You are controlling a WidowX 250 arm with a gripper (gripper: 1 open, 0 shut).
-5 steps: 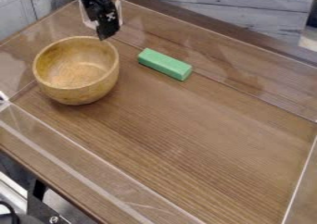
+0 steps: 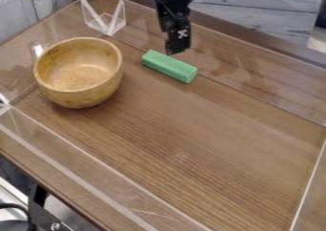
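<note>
The black gripper (image 2: 173,34) hangs at the top middle, open, above and just behind a green block (image 2: 170,66) lying flat on the wooden table. A round wooden bowl (image 2: 78,73) sits to the left of the block.
A clear plastic object (image 2: 105,17) stands at the upper left, behind the bowl. The right and front of the table (image 2: 211,158) are bare. A white marble-look wall (image 2: 268,10) runs along the back.
The gripper has moved right, from above the area behind the bowl to above the green block. The block and bowl look unmoved.
</note>
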